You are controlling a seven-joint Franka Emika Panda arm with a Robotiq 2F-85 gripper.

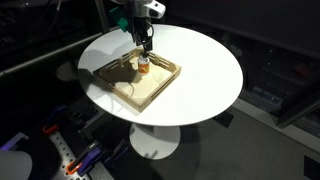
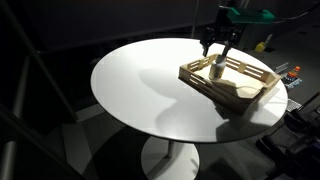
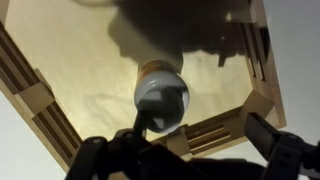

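A small orange bottle with a pale cap stands upright inside a shallow wooden tray. My gripper hangs just above the bottle, pointing down. From the wrist, the bottle's round cap lies close to the left finger, which overlaps its lower left edge; whether they touch I cannot tell. The right finger is well apart from it. The fingers are open, with nothing gripped. In the second exterior view, the bottle is below the gripper.
The tray's slatted walls surround the bottle, and its floor is otherwise mostly bare. A round white table carries the tray, with wide free room to the tray's right in the first exterior view.
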